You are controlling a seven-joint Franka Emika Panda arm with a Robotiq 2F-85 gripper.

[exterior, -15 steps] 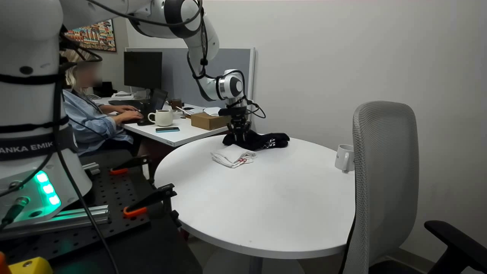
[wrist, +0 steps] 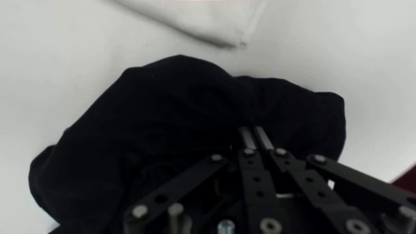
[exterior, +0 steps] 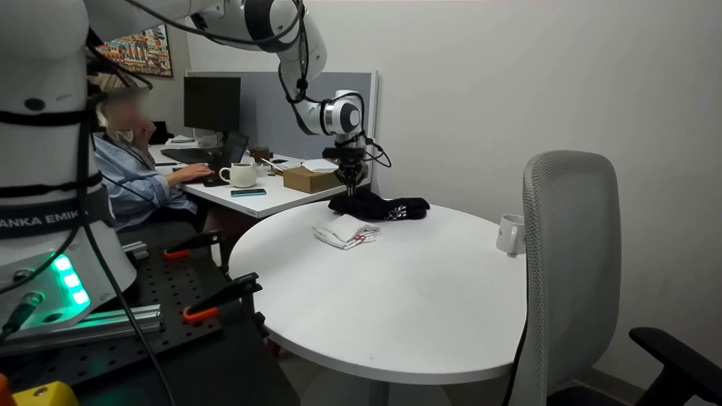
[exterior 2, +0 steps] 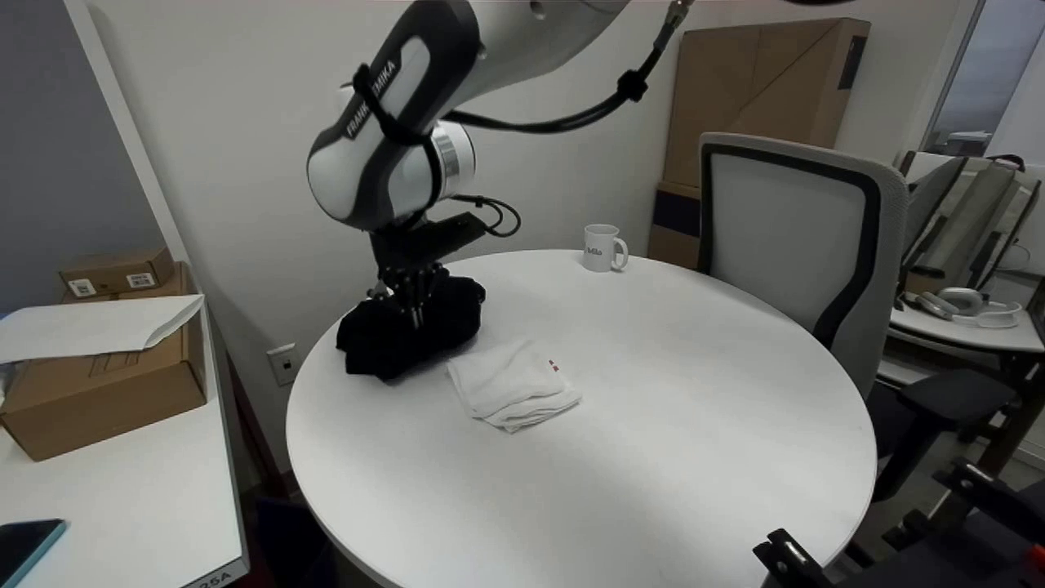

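Note:
A black cloth [exterior: 392,208] with a white print lies bunched near the far edge of the round white table. My gripper points down over it, its fingertips close together and shut on a fold of the black cloth [wrist: 175,105]. In the second exterior view the gripper [exterior 2: 417,315] stands at the top of the dark heap [exterior 2: 392,345], most of which still rests on the table. Right beside it lies a folded white cloth [exterior 2: 514,384] with small red marks, untouched by the fingers.
A white mug [exterior 2: 602,248] stands by the table's far edge. A grey mesh chair [exterior: 575,257] is close against the table's right side. The front and middle of the round table [exterior: 406,304] are bare. A desk with a cardboard box [exterior: 308,180] adjoins at the left.
My gripper has risen a little, and the part of the black cloth beneath it looks pulled slightly up. The white cloth and the mug have stayed in place.

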